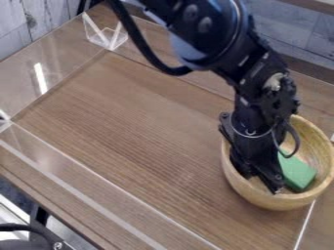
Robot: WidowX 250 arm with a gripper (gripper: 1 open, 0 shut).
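A round wooden bowl (287,197) stands at the right of the table, with a green block (295,172) inside it, partly hidden by the arm. My black gripper (261,174) is down in the left part of the bowl, beside the green block; its fingertips are hard to make out against the arm, and I cannot see anything between them.
The wooden table (117,137) is bare across its middle and left. A clear plastic piece (104,29) sits at the back left. A wall runs behind the table, and a black cable lies at the lower left.
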